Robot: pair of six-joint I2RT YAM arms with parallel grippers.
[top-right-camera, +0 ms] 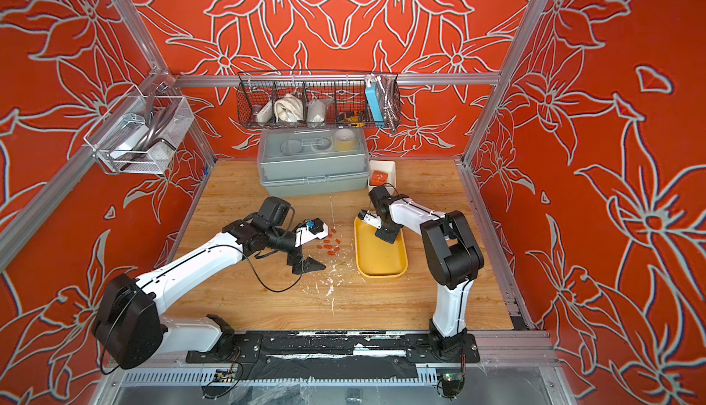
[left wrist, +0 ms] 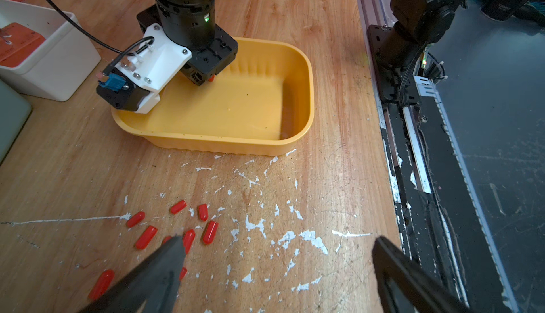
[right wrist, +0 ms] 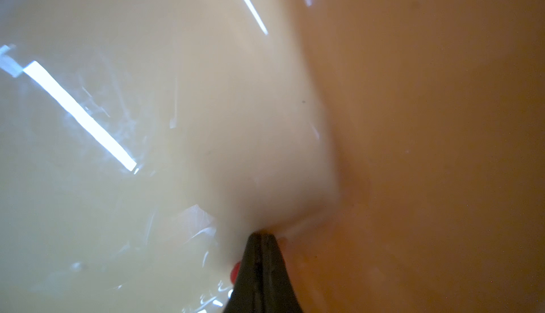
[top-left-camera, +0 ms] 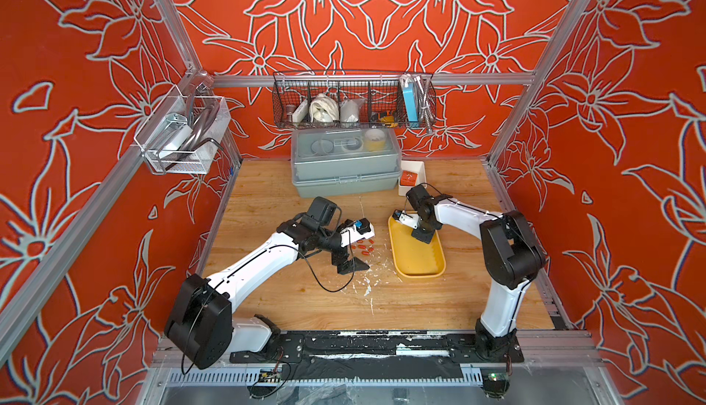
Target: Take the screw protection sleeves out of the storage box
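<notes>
The yellow storage box [left wrist: 244, 145] stands on the table, its floor mostly bare. My right gripper is down inside it near a wall, its two dark fingers shut together with nothing visible between them. One red sleeve [right wrist: 235, 273] peeks out just left of those fingers; most of it is hidden behind them. The left wrist view shows a bit of red [left wrist: 211, 78] under the right gripper. Over the bare table left of the box, my left gripper holds its fingers wide open. Several red sleeves [left wrist: 210, 232] lie loose near its left finger.
A white bin [top-left-camera: 412, 175] with a red item is behind the yellow box. The grey lidded case [top-left-camera: 345, 166] occupies the back of the table. White scuffs mark the wood between the arms; the front of the table is clear.
</notes>
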